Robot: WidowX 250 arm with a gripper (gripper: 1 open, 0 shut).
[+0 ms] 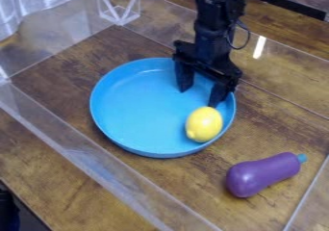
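Note:
My black gripper [206,76] reaches down from the top over the back rim of a blue round tray [129,110], its fingers spread open. A yellow lemon-like object [203,124] lies in the front right of the tray, in front of the gripper and apart from it. A purple toy eggplant [261,177] lies on the wooden table at the lower right, outside the tray. Nothing sits between the dark fingers.
Clear plastic walls [52,129] edge the left side. A white frame-like piece [118,9] stands at the back. The wooden table [276,90] is free to the left of the tray.

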